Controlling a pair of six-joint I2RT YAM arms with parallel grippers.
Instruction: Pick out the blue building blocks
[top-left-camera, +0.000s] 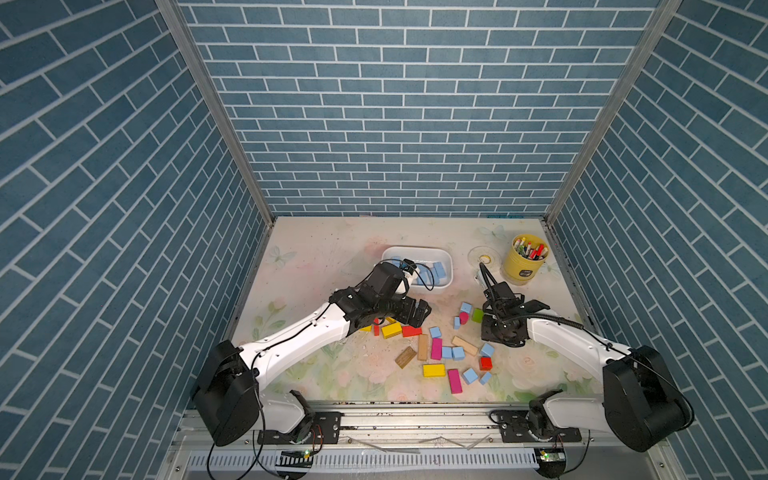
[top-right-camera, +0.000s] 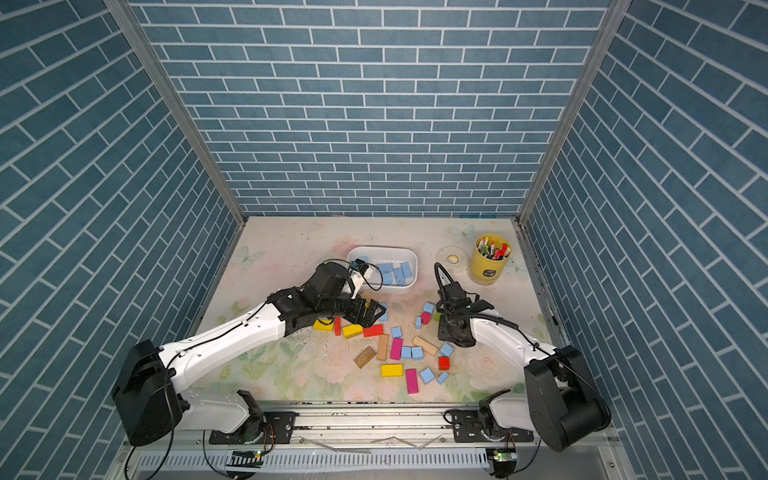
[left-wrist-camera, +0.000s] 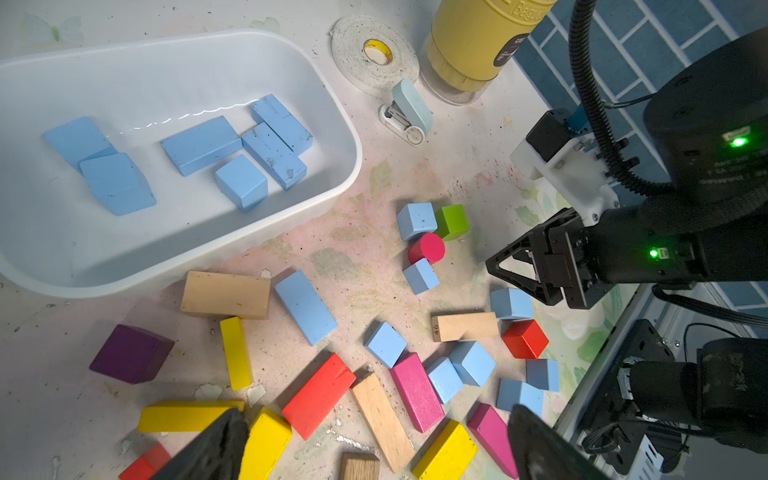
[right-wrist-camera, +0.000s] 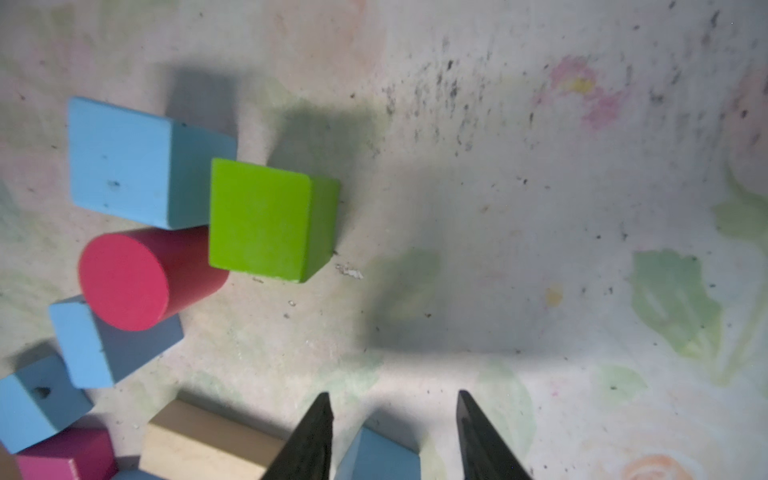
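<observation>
Spread wide, my left gripper is above the blocks with nothing between its fingers. My right gripper hovers over the table's right part, its fingers (right-wrist-camera: 310, 444) apart. A blue block (right-wrist-camera: 382, 460) lies on the table below that gap, clear of both fingers. In the left wrist view, it touches the end of a wooden block. Other loose blue blocks include a flat one (left-wrist-camera: 307, 308), a cube (left-wrist-camera: 385, 344) and a cube (left-wrist-camera: 417, 220) beside a green cube (left-wrist-camera: 452, 221). Several blue blocks (left-wrist-camera: 201, 145) rest in the white tray (left-wrist-camera: 352, 172).
Yellow, red, pink, purple and wooden blocks lie among the blue ones. A red cylinder (right-wrist-camera: 124, 280) touches the green cube's side. Behind stand a yellow pen bucket (top-left-camera: 524, 264), a tape roll (left-wrist-camera: 374, 56) and a small stapler (left-wrist-camera: 409, 112). Bare table lies right of the green cube.
</observation>
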